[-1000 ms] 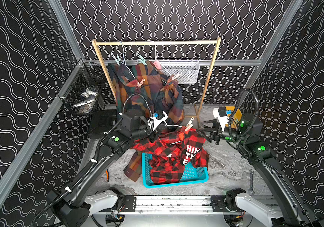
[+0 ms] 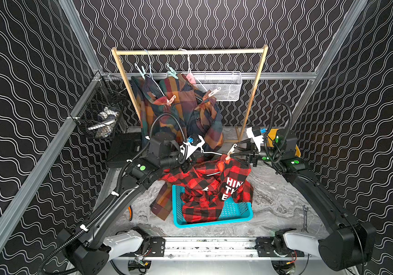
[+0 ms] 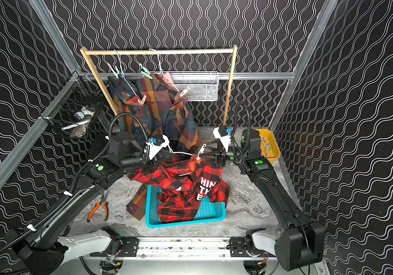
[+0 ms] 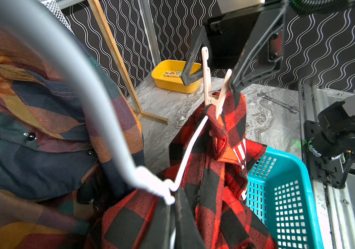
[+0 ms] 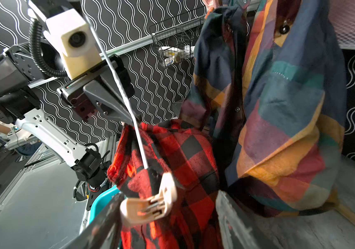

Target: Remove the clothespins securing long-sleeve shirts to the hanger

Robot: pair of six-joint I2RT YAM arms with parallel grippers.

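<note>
A red-and-black checked shirt (image 2: 205, 174) lies over a teal basket, with a pale clothespin (image 4: 206, 83) clipping its collar to a white hanger (image 4: 189, 149). My left gripper is shut on the hanger at its twisted part. My right gripper stands open around the clothespin, which sits between its fingers in the right wrist view; contact does not show. The teal basket (image 4: 310, 199) is below the shirt.
Multicoloured checked shirts (image 2: 173, 100) hang with several clothespins on a wooden rack (image 2: 260, 68) behind. A yellow tray (image 4: 169, 87) holding clothespins is at the right. A wrench (image 4: 279, 101) and pliers (image 3: 100, 208) lie on the table.
My right arm has moved leftward toward the clothespin on the red shirt. The left arm and shirts are nearly unchanged.
</note>
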